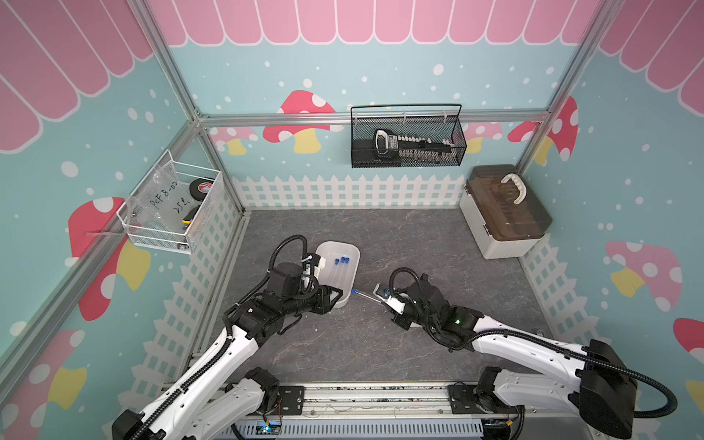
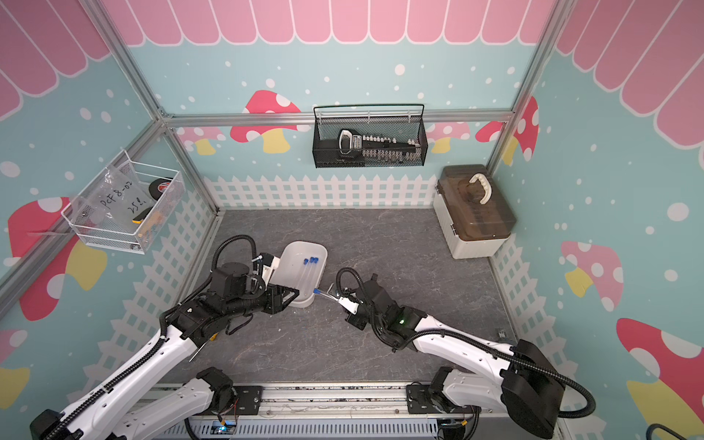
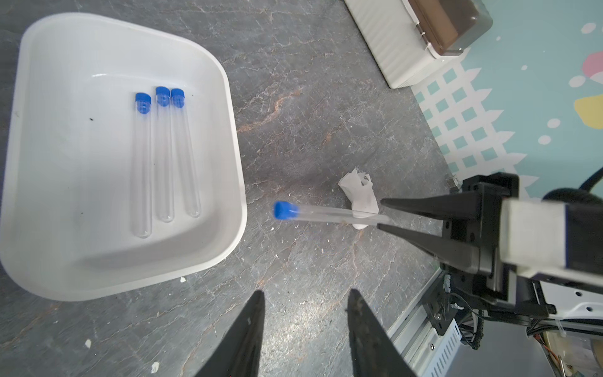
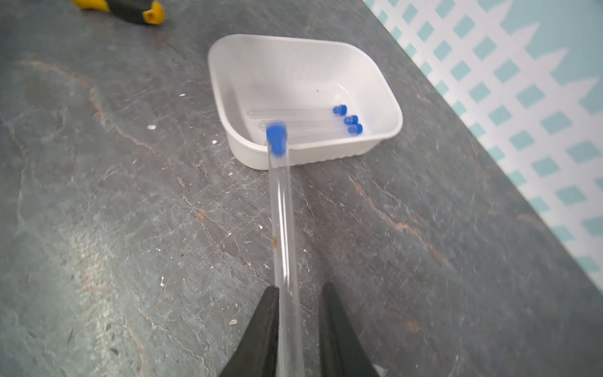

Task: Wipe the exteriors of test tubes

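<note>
My right gripper is part open, letting go of a clear test tube (image 4: 284, 238) with a blue cap. The tube sticks out, capped end toward the tray, and a small brown spot shows on it in the right wrist view. Three more capped test tubes (image 3: 164, 163) lie side by side in the white tray (image 3: 241, 188). My left gripper stands open, nothing between its fingers, near the tray's front side. A crumpled white wipe (image 3: 359, 190) rests on the table; in the left wrist view the held tube passes in front of it, close to the fingers.
A lidded box (image 1: 506, 209) stands at the back right. A yellow-and-black tool (image 4: 135, 10) lies at the left. Wire baskets hang on the walls. Bare table surrounds the tray, mostly behind and to its right.
</note>
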